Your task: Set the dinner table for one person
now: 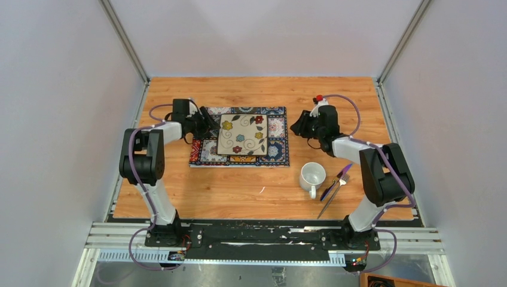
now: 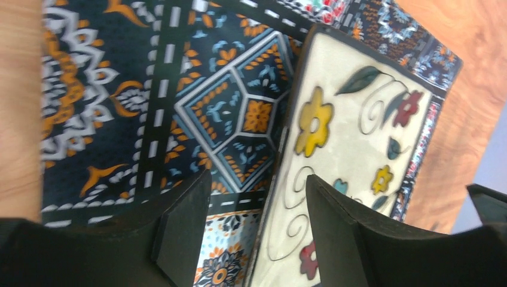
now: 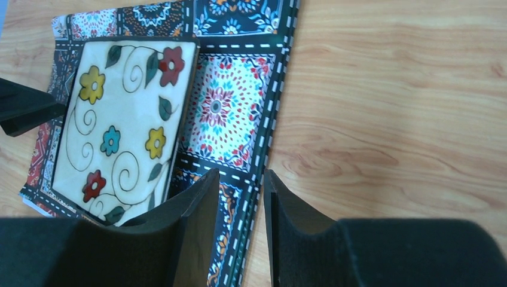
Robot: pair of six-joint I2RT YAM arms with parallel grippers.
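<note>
A patterned placemat [image 1: 278,156] lies flat on the table, and on its middle rests a cream square plate [image 1: 242,134] with painted flowers. My left gripper is open above the mat, at the plate's left edge, its fingers apart with nothing held. Over bare wood just right of the mat, my right gripper stands open and empty. A white mug [image 1: 312,175] is at the front right, its handle towards the front. Beside it lie a fork [image 1: 333,196] and a purple-handled knife [image 1: 329,189], close together.
The wooden table [image 1: 251,194] is clear in front of the mat apart from a small white scrap [image 1: 262,190]. Free wood also lies behind the mat. The right arm [image 1: 373,173] reaches in close to the cutlery.
</note>
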